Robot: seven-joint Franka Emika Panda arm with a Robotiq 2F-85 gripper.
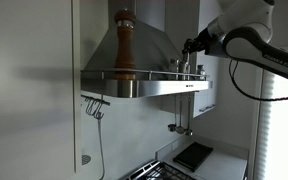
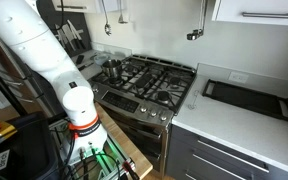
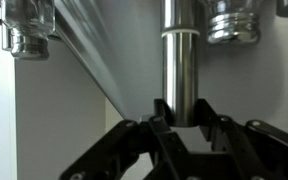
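Note:
A shiny metal cylinder (image 3: 180, 70) with a pale ring round it reaches down to my gripper in the wrist view. The gripper is shut on its near end, one fingertip at either side. In exterior view 1 my gripper (image 1: 190, 46) is at the right end of the range hood's railed shelf, above the small containers there. The cylinder cannot be told apart clearly in that view.
Glass jars (image 3: 232, 24) stand close beside the cylinder. A tall wooden mill (image 1: 125, 45) is at the left of the hood (image 1: 149, 88). Below are the stove (image 2: 149, 85) and a clear stretch of counter (image 2: 234, 130). Utensils hang under the hood.

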